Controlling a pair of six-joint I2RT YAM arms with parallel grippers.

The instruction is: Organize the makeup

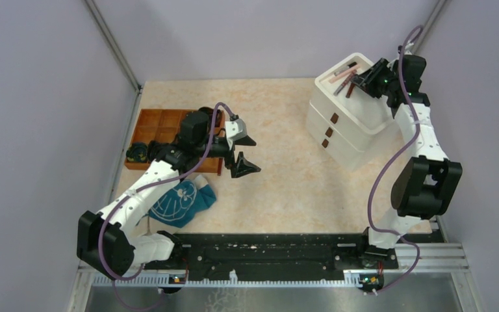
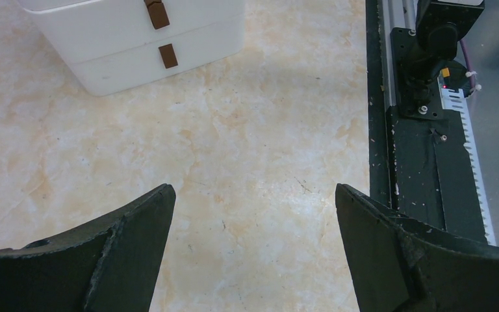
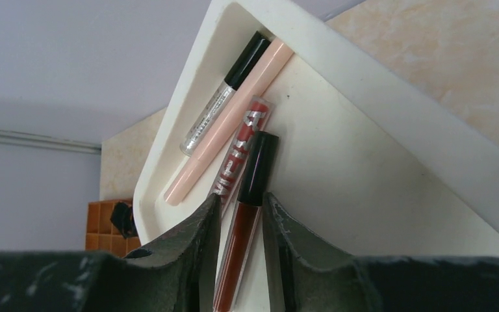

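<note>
A white tray tops the drawer unit at the back right. In the right wrist view it holds a black-capped clear tube, a pink tube, a red-speckled tube and a dark-red gloss with black cap. My right gripper is at the gloss, one finger each side of its dark-red body. My left gripper stands open and empty over the table's left-middle.
An orange compartment box with dark items sits at the left, partly under my left arm. A blue cloth lies below it. The middle of the table is clear.
</note>
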